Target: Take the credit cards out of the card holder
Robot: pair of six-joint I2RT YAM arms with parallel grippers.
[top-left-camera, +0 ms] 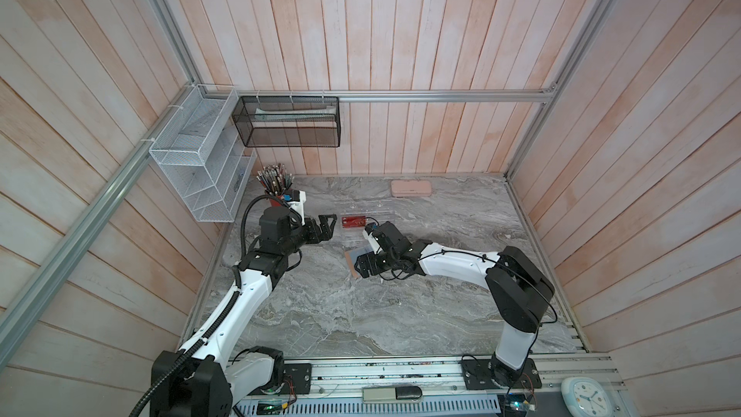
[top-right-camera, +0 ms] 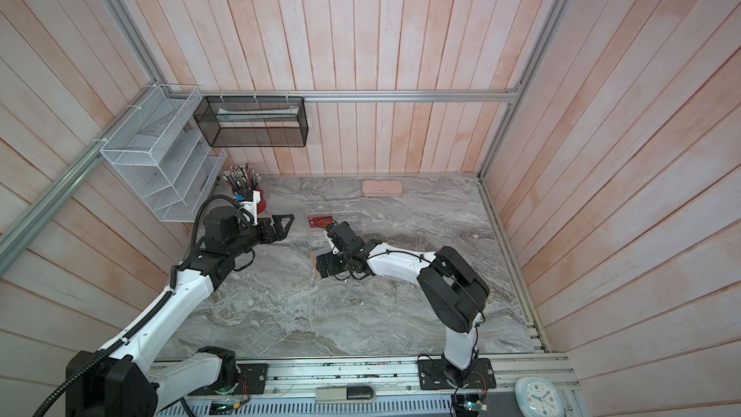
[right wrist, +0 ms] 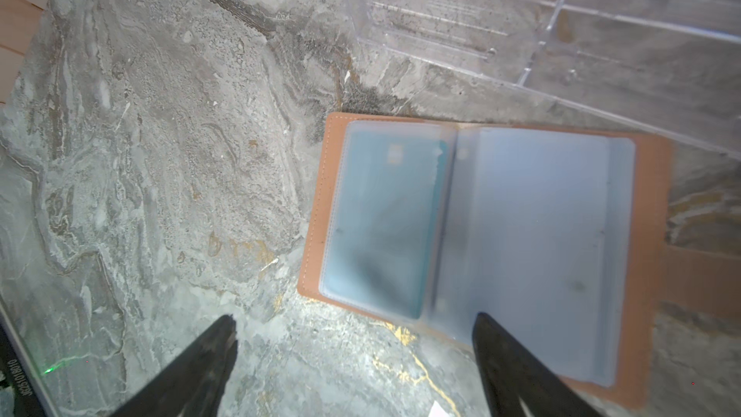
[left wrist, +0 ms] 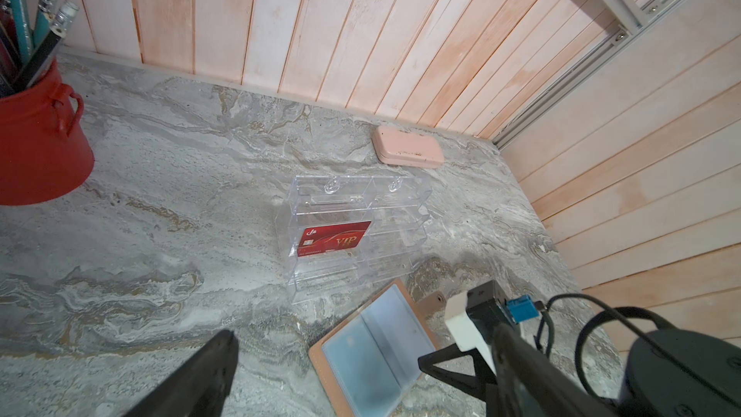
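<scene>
The card holder (right wrist: 647,278) lies opened flat on the marble table, tan with clear bluish sleeves; no printed card shows in them. Above its near side hovers my right gripper (top-left-camera: 361,265), open and empty, hiding much of the holder from the top views. In the left wrist view a red VIP card (left wrist: 334,238) leans in the left part of a clear acrylic rack (left wrist: 355,272), just behind the holder. My left gripper (top-left-camera: 328,227) stands open left of the rack, with nothing between its fingers.
At the back left stands a red pot (left wrist: 46,146) of pencils. A pink case (left wrist: 406,146) lies by the back wall. A mesh basket (top-left-camera: 286,136) and white wire shelves (top-left-camera: 202,158) hang at the left. The front of the table is clear.
</scene>
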